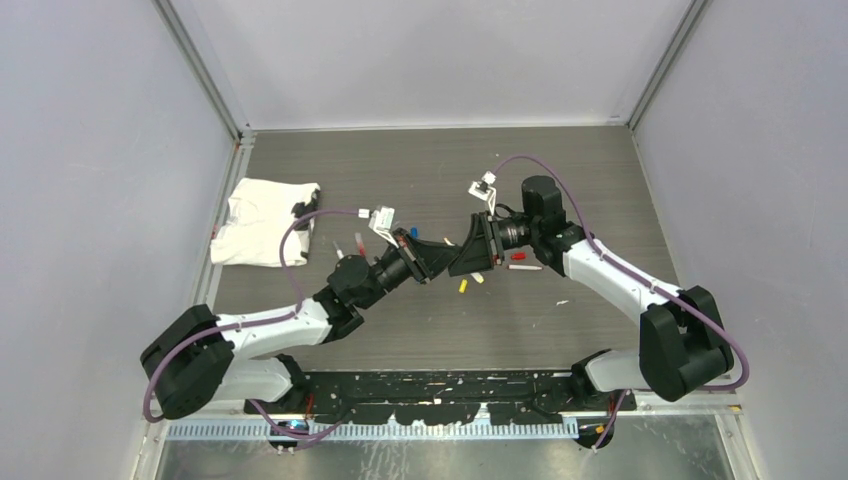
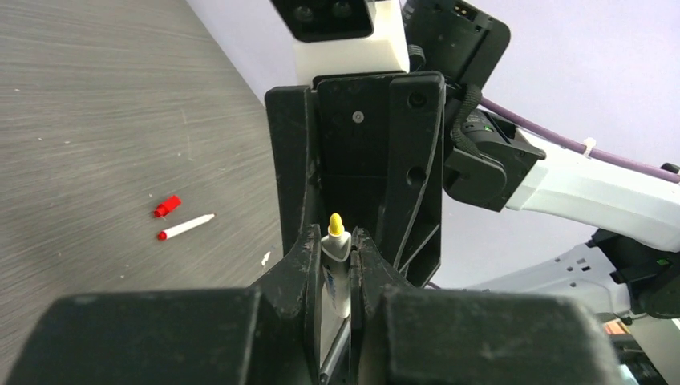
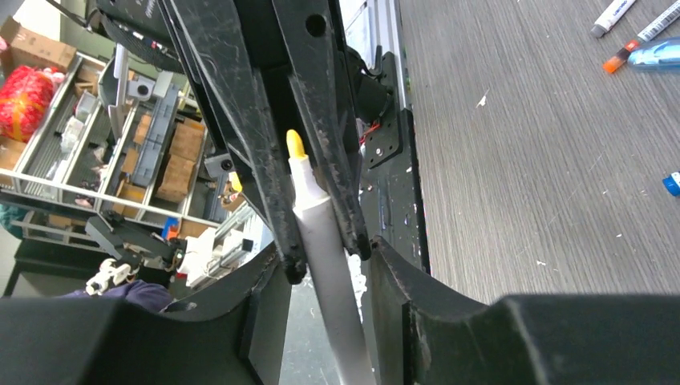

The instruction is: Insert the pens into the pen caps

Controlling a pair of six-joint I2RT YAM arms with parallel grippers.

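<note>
A white pen with a yellow tip [image 2: 337, 277] runs through both hands. My left gripper is shut on it, the yellow end sticking up past the fingertips. Around the same pen [image 3: 325, 265], my right gripper stands part open, with gaps between its fingers and the barrel. In the top view the two hands meet over mid-table and hide most of the pen. A yellow cap [image 1: 463, 286] lies on the table just below them. To the right lie a red cap [image 2: 167, 206] and a white pen with a red end [image 2: 187, 227].
A blue cap [image 3: 672, 184] and several other pens, one with an orange end [image 3: 616, 62], lie on the table left of the hands. A white cloth [image 1: 262, 225] occupies the far left. The front and back of the table are mostly clear.
</note>
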